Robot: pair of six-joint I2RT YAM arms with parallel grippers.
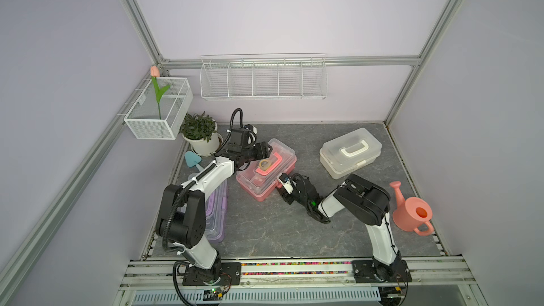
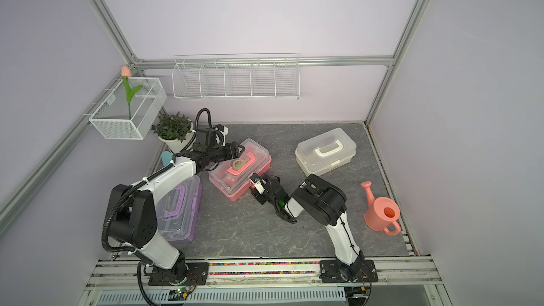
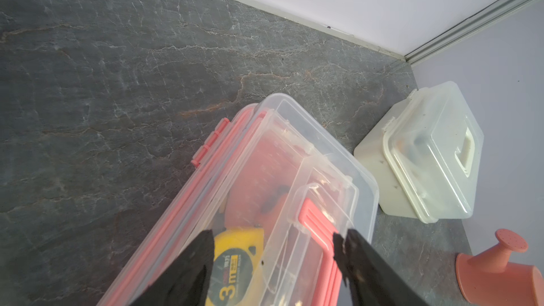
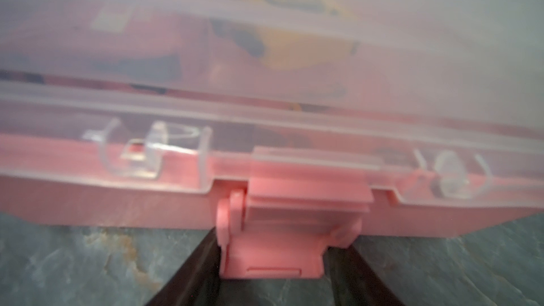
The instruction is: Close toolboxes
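The pink toolbox (image 1: 260, 184) lies mid-table, its clear lid down, a tape measure (image 3: 229, 266) showing through. My left gripper is over the lid near the pink handle (image 3: 317, 221), its fingers apart. My right gripper is low at the front edge, its fingers either side of the pink latch (image 4: 289, 215); whether they grip it I cannot tell. A cream toolbox (image 1: 348, 153) sits at the back right. A purple toolbox (image 2: 175, 209) lies at the left, partly behind the left arm.
A pink watering can (image 1: 410, 215) stands at the right edge, a potted plant (image 1: 198, 130) at the back left. A wire basket (image 1: 164, 124) with a tulip hangs on the left wall, a wire rack (image 1: 263, 79) on the back wall. The front middle of the table is bare.
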